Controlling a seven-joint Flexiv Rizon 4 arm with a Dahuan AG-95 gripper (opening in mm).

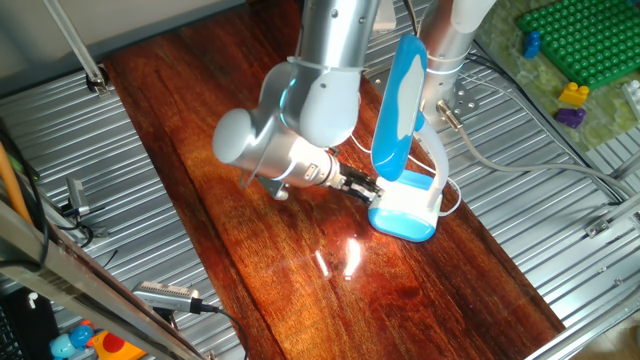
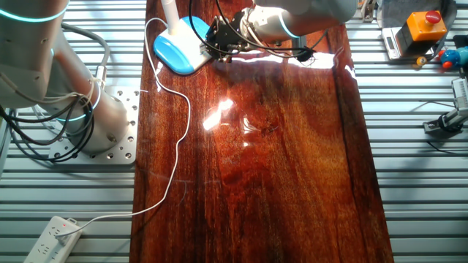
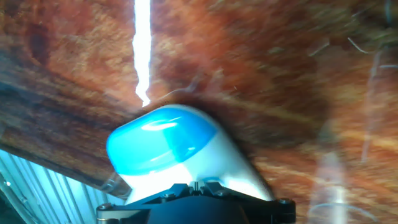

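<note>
A blue and white desk lamp stands on the wooden board, its long head raised over its base. My gripper reaches in low from the left, at the near side of that base. Its black fingers meet in the wrist view, so the gripper is shut, and nothing shows between the tips. Beyond them the rounded lamp base fills the lower middle. From the other side, the gripper appears at the edge of the base; whether they touch cannot be told.
A white cable runs from the lamp across the board to a power strip. Most of the wooden board is bare. A silver camera stands beyond its left edge, and a green brick plate lies at the far right.
</note>
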